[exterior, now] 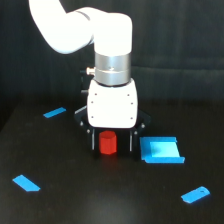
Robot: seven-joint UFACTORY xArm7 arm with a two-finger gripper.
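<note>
A small red block (108,142) stands on the dark table near the middle of the view. My gripper (112,150) is over it, under the white and grey arm. Its dark fingers (93,140) stand apart, one to the left and one to the right of the block. They look open, and a dark gap shows on the right side of the block. The fingers are hard to make out against the dark table, but neither one touches the block.
Right of the gripper lies a blue tape square (146,149) around a lighter blue middle. Blue tape strips mark the table at front left (26,184), front right (195,195) and back left (54,113). The table's front is otherwise clear.
</note>
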